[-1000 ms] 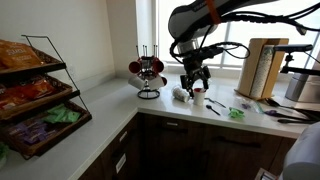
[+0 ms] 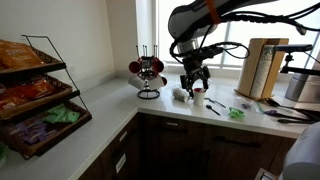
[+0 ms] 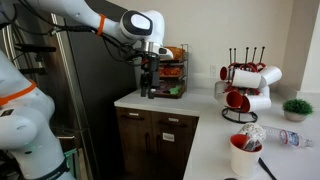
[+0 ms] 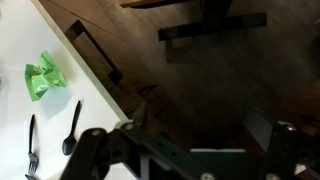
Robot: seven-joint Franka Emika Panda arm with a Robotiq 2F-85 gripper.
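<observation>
My gripper hangs over the dark cabinet front and floor, just off the white counter's edge. Its fingers stand wide apart in the wrist view, with nothing between them. To the left there, a green packet (image 4: 45, 76), a black spoon (image 4: 71, 130) and a fork (image 4: 32, 148) lie on the counter (image 4: 95, 95). A white cup (image 3: 244, 158) with a red interior stands on the counter in exterior view 2, and a clear bottle (image 3: 290, 137) lies behind it.
A rack of red-and-white mugs (image 3: 248, 100) stands near the wall, beside a potted plant (image 3: 297, 108). Tiered snack baskets (image 2: 45, 118) occupy the left counter. A wooden board (image 2: 262, 68) stands upright at the right. Much of the left counter is otherwise bare.
</observation>
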